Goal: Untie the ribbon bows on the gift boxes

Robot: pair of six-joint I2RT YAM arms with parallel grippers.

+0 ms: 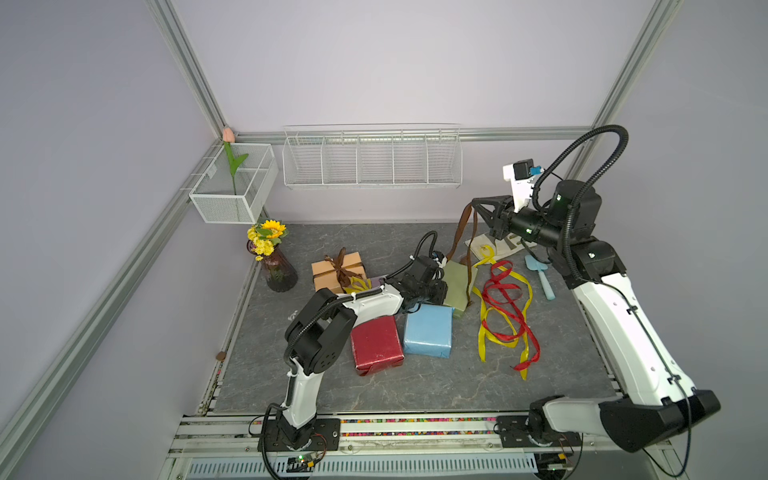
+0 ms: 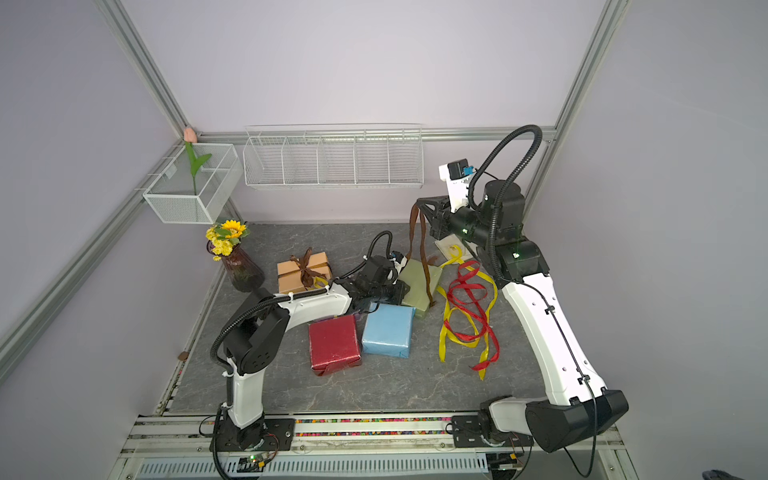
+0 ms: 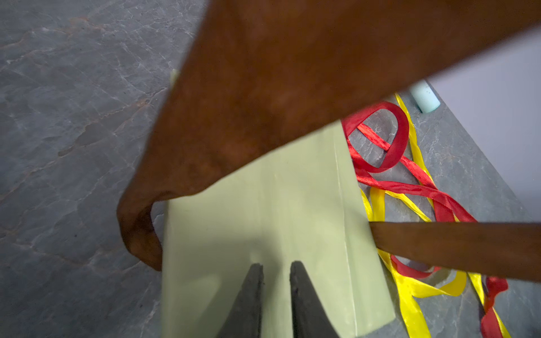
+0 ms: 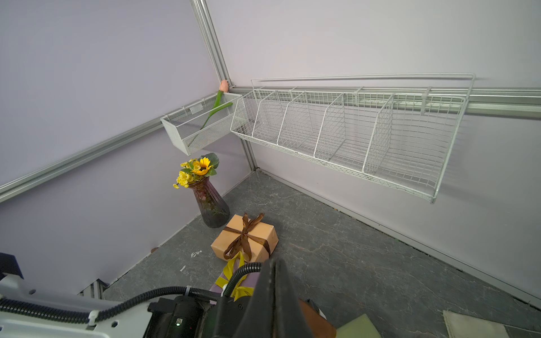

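High on the right, my right gripper point(image 1: 478, 203) is shut on a brown ribbon point(image 2: 413, 225) dangling to the pale green box point(image 3: 253, 219). My left gripper is low over that box, fingers slightly apart; what it grips is unclear. A tan box point(image 4: 231, 239) with a brown bow point(image 4: 245, 231) and a box with a yellow bow point(image 4: 241, 290), partly hidden by my left arm, sit at back left. The red box point(image 1: 376, 345) and blue box point(image 1: 428, 331) in front show no bows.
Loose red point(image 1: 504, 297) and yellow ribbons point(image 1: 528, 296) lie at right. A flower vase point(image 1: 278, 272) stands at back left, wire baskets point(image 1: 372, 160) hang on the back wall. The front edge is mostly clear.
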